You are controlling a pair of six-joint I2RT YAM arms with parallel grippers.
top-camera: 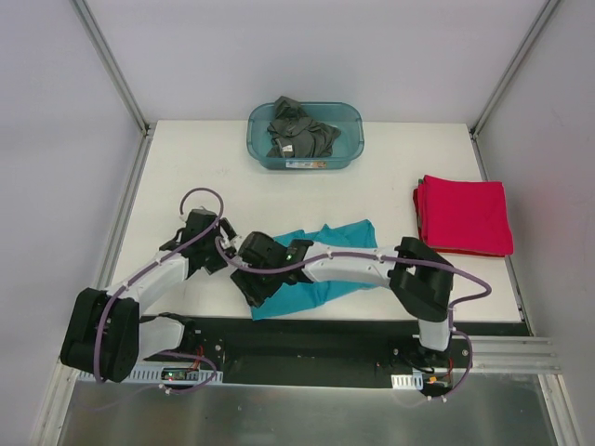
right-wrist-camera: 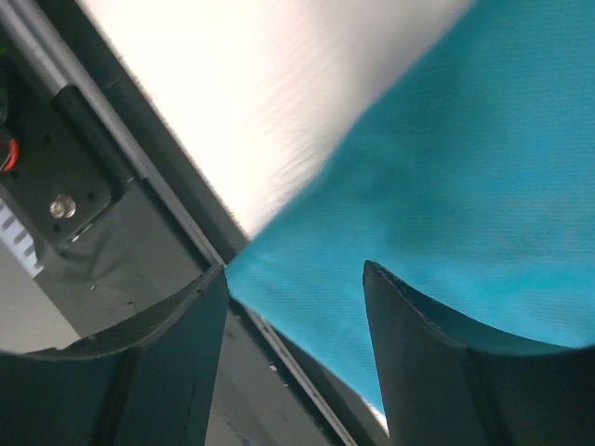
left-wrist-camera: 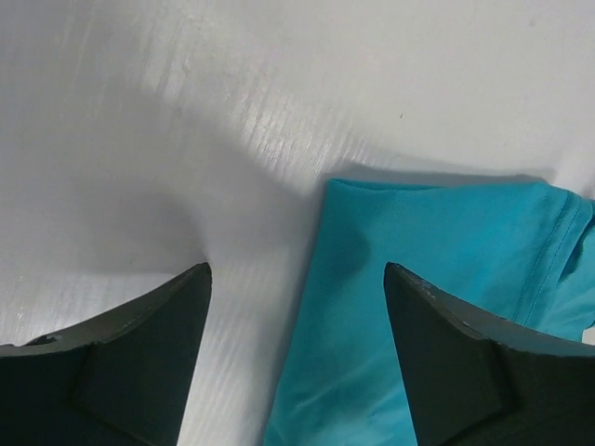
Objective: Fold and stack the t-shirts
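Note:
The teal t-shirt (top-camera: 316,288) lies spread on the front of the white table, partly under the right arm. In the left wrist view its corner (left-wrist-camera: 446,269) lies beside the fingers of my left gripper, which are apart with nothing held. In the top view that gripper (top-camera: 226,242) is at the shirt's left end. My right gripper stands open over the shirt's front corner (right-wrist-camera: 279,269), which reaches past the table's front edge. A stack of red shirts (top-camera: 462,212) lies at the right.
A teal bin (top-camera: 344,130) holding dark grey cloth (top-camera: 297,130) stands at the back centre. The table's left and back areas are otherwise clear. A dark rail (right-wrist-camera: 121,149) runs along the front edge.

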